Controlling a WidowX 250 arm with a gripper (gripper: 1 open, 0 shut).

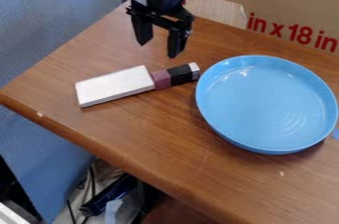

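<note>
A black robot gripper (161, 36) hangs over the back of the wooden table, its two fingers spread apart with nothing between them. Below it lies a white flat bar (114, 86), joined or butted to a maroon and black section (175, 76) with a small light tip, pointing toward the right. A light blue plate (265, 104) sits on the right side of the table, close to the bar's dark end.
The table (146, 149) is bare at the front left. A cardboard box (279, 5) with red print stands behind it. A blue fabric surface (40, 50) borders the left edge, with cables and clutter on the floor below.
</note>
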